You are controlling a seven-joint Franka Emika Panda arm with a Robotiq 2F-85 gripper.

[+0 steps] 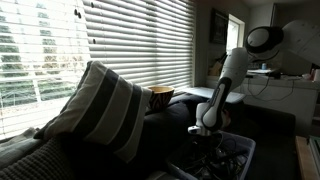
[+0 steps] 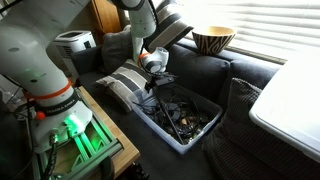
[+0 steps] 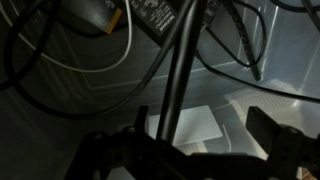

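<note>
A grey plastic bin (image 2: 162, 134) sits on the dark couch, filled with tangled black cables (image 2: 178, 112) and some dark adapters. My gripper is open low at the bin. In the wrist view, a long dark rod or thick cable (image 3: 182, 70) runs down between its fingers, nearer the left one; contact cannot be told. A black adapter with printed text (image 3: 155, 14) lies at the top of that view, and a thin pale cable (image 3: 98, 69) curves at the left. A white rectangular patch (image 3: 197, 124) shows beyond the fingers.
A striped cushion (image 1: 103, 112) leans on the couch left of the bin in exterior view 1. A patterned bowl (image 2: 213, 39) stands on the couch back by the window blinds. A wooden table edge (image 2: 122, 150) borders the robot's base.
</note>
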